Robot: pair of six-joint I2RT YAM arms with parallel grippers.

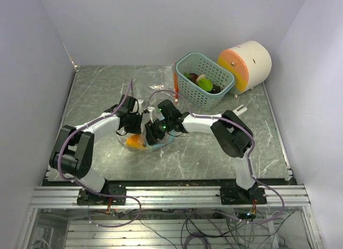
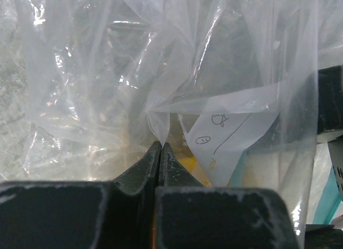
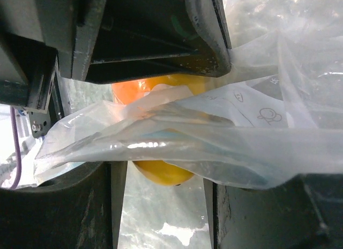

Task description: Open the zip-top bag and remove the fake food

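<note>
The clear zip top bag (image 2: 91, 66) lies crumpled under both grippers, with orange and yellow fake food (image 1: 136, 141) showing inside and a white paper label (image 2: 225, 133). My left gripper is shut on a pinched fold of the bag. My right gripper stands part open in its wrist view, with the bag's clear edge lying across the space between its fingers and the yellow food (image 3: 163, 171) seen just beyond. The left gripper's dark body crowds the top of the right wrist view.
A teal basket (image 1: 195, 60) holding green and dark items stands at the back right, beside a white and orange drum (image 1: 252, 66). A white object (image 1: 239, 110) lies on the right of the marble table (image 1: 257, 152). The front right is clear.
</note>
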